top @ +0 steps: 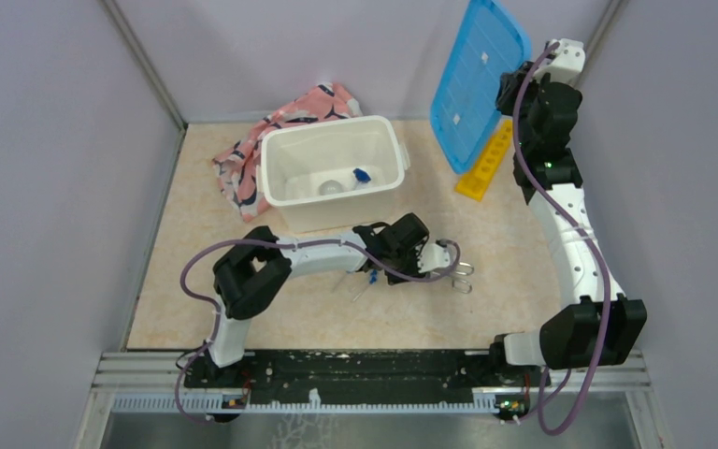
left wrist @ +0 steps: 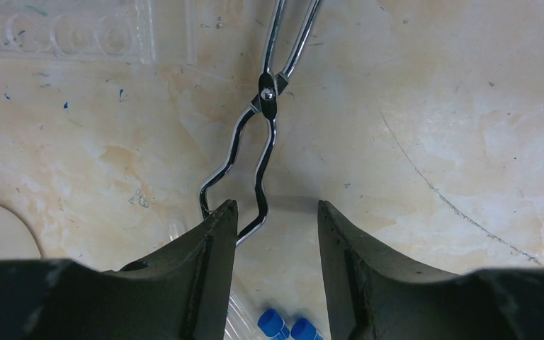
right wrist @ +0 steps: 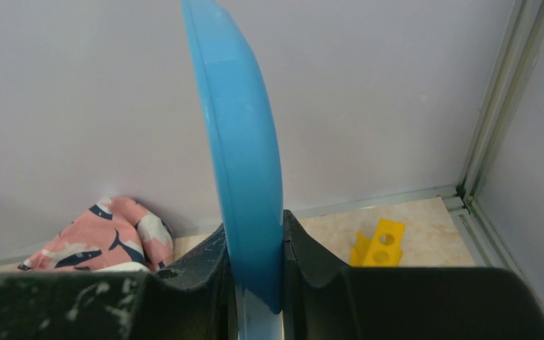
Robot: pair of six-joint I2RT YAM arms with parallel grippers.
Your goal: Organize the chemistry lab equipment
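My left gripper is open, low over metal tongs (left wrist: 268,95) on the table, their bent end between and just ahead of the fingers. Clear tubes with blue caps (left wrist: 272,322) lie beside it, and a clear holed rack (left wrist: 78,28) is at the upper left of the left wrist view. My right gripper (top: 509,91) is shut on the blue lid (top: 472,84), held upright at the back right, over the yellow rack (top: 475,182). The white bin (top: 290,201) holds a small blue item (top: 361,175) and a clear round item (top: 330,187).
A pink patterned cloth (top: 243,164) lies behind and left of the bin. The table (top: 178,299) is clear at the left and front. Walls surround the back and sides.
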